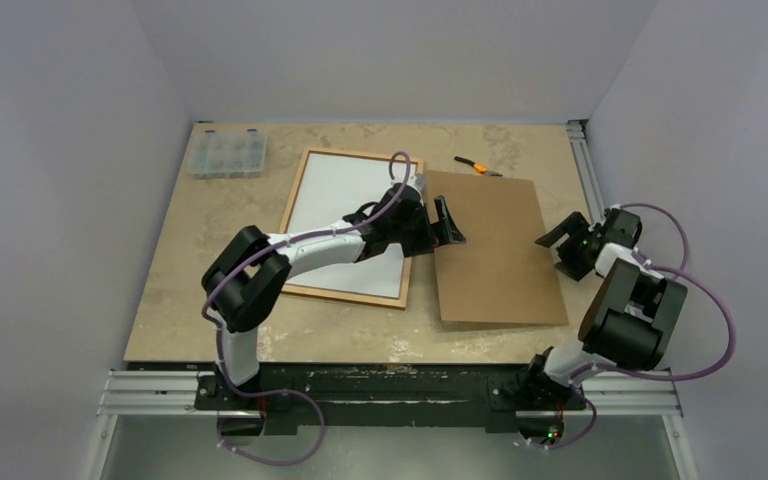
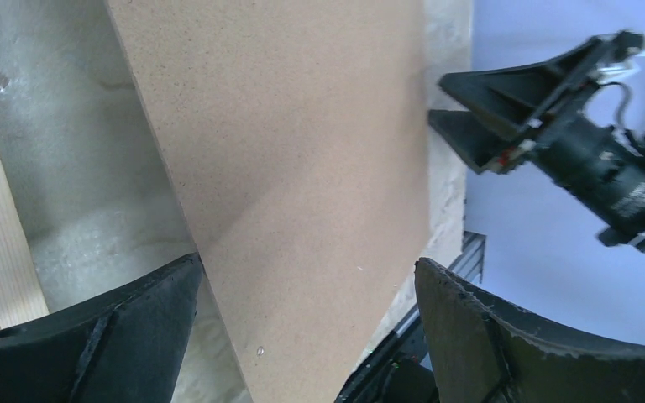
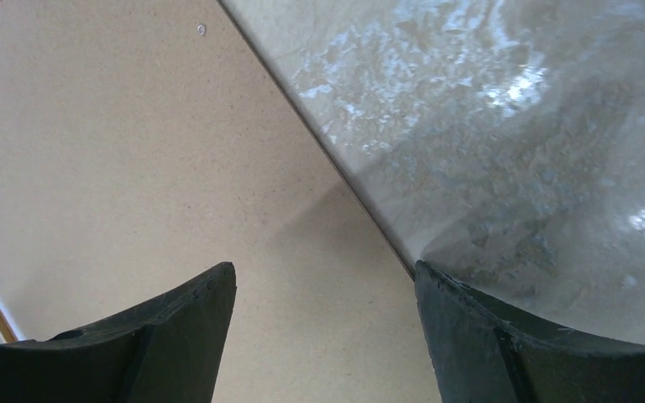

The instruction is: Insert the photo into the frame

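The wooden frame (image 1: 406, 290) lies on the left half of the table with a white surface (image 1: 335, 195) inside it. To its right is a large brown board (image 1: 495, 285), slightly askew, its front edge seeming lifted. Over the board's left edge my left gripper (image 1: 448, 220) stands open; in the left wrist view one of its fingers (image 2: 155, 323) is right at that edge, and nothing is gripped. At the board's right side is my right gripper (image 1: 551, 253), its fingers (image 3: 189, 323) apart, one meeting the board's edge in the right wrist view. No separate photo can be made out.
Orange-handled pliers (image 1: 478, 168) lie behind the board, partly covered by it. A clear compartment box (image 1: 228, 155) stands at the back left. The table's left side is otherwise free.
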